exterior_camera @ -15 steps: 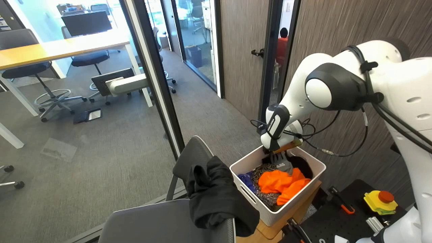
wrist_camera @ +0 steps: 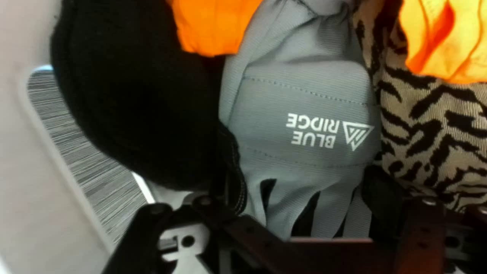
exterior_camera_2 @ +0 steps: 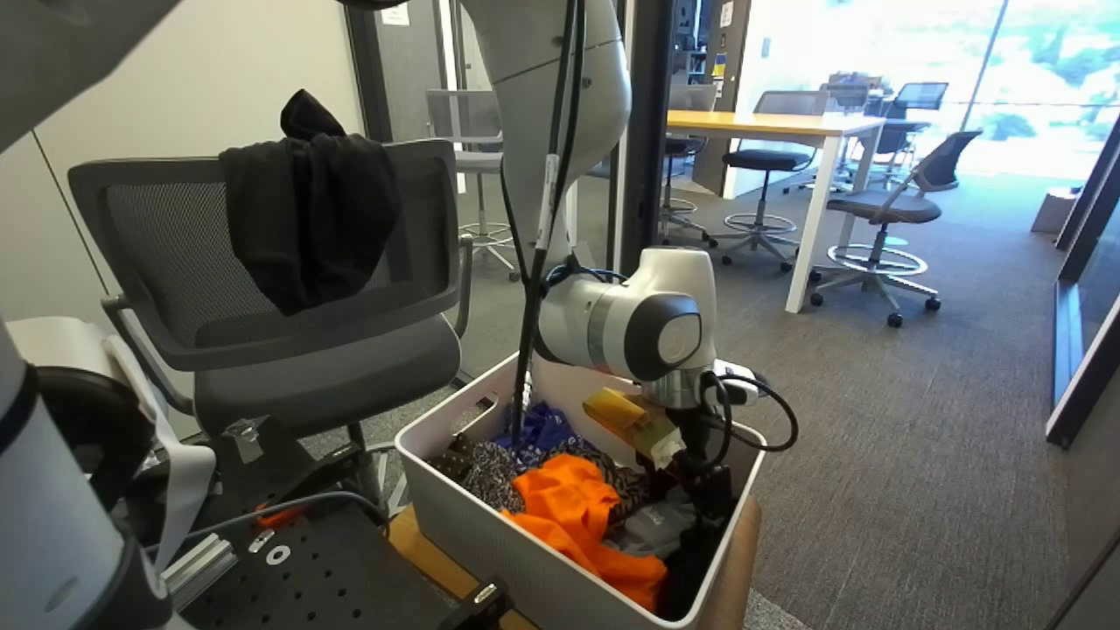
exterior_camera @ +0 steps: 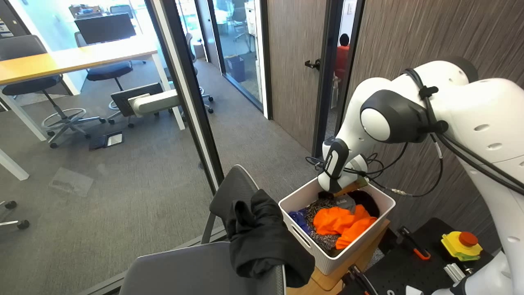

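Observation:
My gripper points down inside the white basket [exterior_camera_2: 504, 541] at the end farthest from the chair. Its fingers stand apart, one on either side of a grey cloth piece [wrist_camera: 301, 128] with "BLUE RIDGE" printed on it and dark stripes. Whether the pads touch that cloth I cannot tell. Left of it in the wrist view lies a black cloth [wrist_camera: 137, 96]. A tiger-patterned cloth [wrist_camera: 438, 132] is on its right, with orange cloth [wrist_camera: 214, 23] above. In exterior view 1 the arm's hand hides the fingers.
Beside the basket stands a grey chair with a black garment [exterior_camera: 260, 231] draped over its back. Blue cloth [exterior_camera: 300, 220] lies at the basket's chair-side end. A black perforated board with an emergency stop [exterior_camera: 462, 245] is near the arm's base.
The arm has come down lower into the basket, and its hand now covers much of the grey cloth in exterior view 1. The basket and chair have stayed put.

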